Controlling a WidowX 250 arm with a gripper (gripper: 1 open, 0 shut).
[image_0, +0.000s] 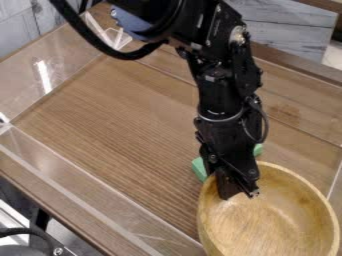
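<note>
A tan wooden bowl (267, 225) stands at the lower right of the camera view. My black gripper (231, 178) reaches down to the bowl's upper left rim and is shut there; the fingertips are dark and the part between them is largely hidden. A green object (201, 168) shows behind the rim and beside the gripper, mostly covered by both.
The wooden table (100, 130) is clear to the left, with a clear raised edge along its left and front. A pale object sits at the top left, near the arm. A grey marbled surface lies beyond the back edge.
</note>
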